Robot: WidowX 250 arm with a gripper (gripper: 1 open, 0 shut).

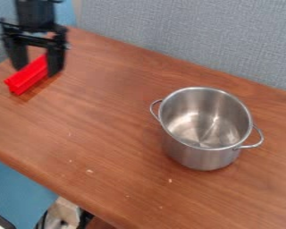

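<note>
My black gripper [35, 53] hangs at the upper left, blurred by motion, its two fingers apart and open. Just below it, a red bar-shaped object [28, 78] lies on the wooden table at the far left. A steel pot [202, 148] with two side handles stands upright on the right half of the table, empty inside as far as I can see.
The wooden table [121, 179] is bare between the red object and the pot. Its front-left edge drops to a blue surface. A grey wall [206, 36] runs along the back.
</note>
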